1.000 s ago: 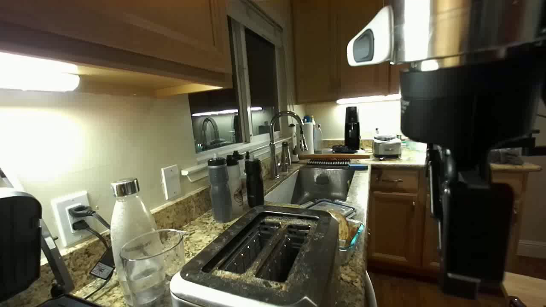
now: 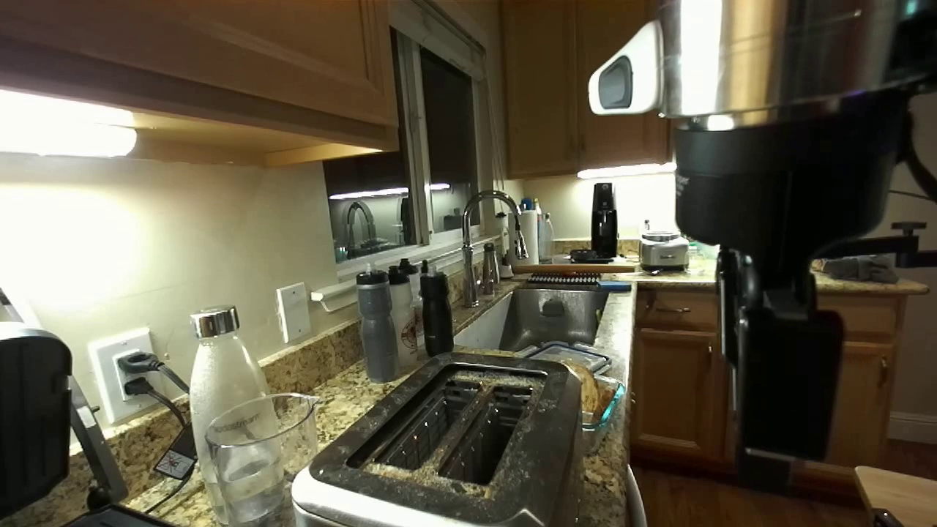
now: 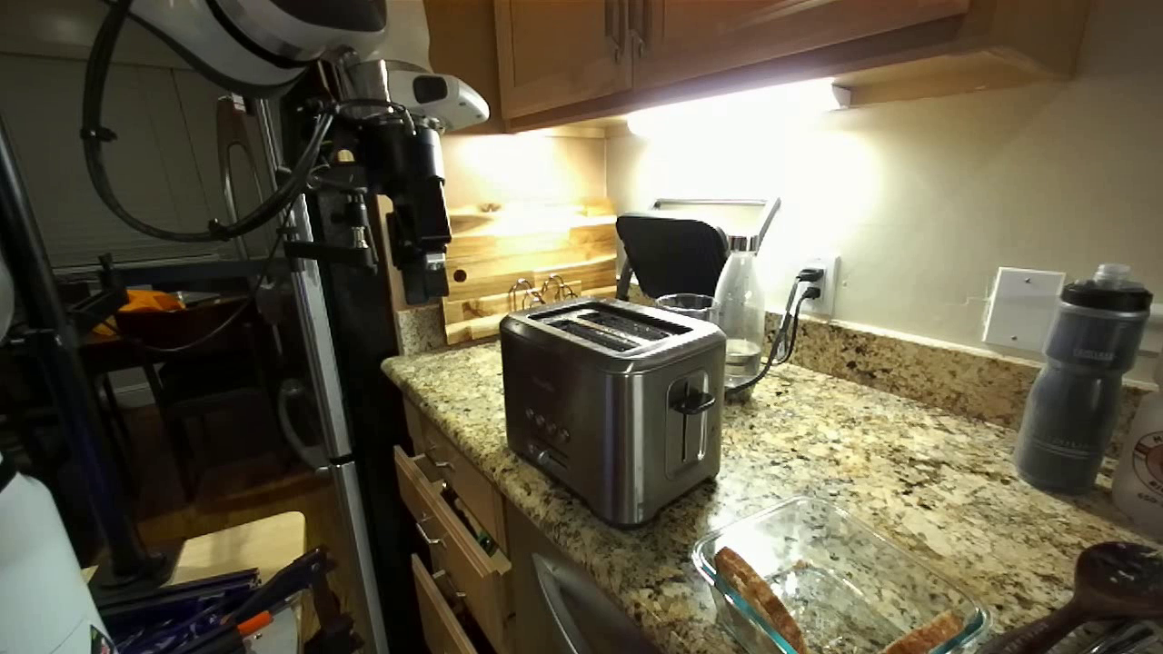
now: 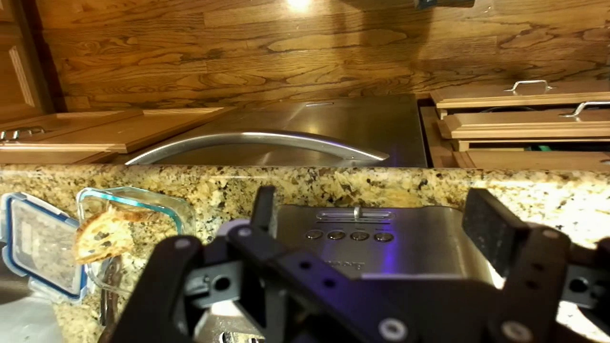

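Note:
Over the floor side of the counter, my gripper hangs pointing down, higher than the counter edge. Its two fingers stand wide apart in the wrist view, with nothing held between them; the toaster's front shows behind the gap. The steel toaster (image 3: 611, 403) stands upright on the counter, its two slots (image 2: 457, 430) empty as far as I see. Beyond it is a glass container (image 3: 839, 545). Two browned bread slices show in it in exterior view 2; one bread slice (image 4: 106, 234) leans at its side in the wrist view.
A clear pitcher (image 2: 303, 430) and a glass bottle (image 2: 224, 378) stand behind the toaster by the wall. Several water bottles (image 2: 379, 329) line the backsplash. The container's lid (image 4: 45, 246) lies by the sink (image 2: 553, 316). Drawers (image 3: 452, 518) below the counter are partly pulled out.
In exterior view 1 my gripper has moved a little to the left and appears slightly higher and smaller. The toaster, container and bottles have stayed where they were.

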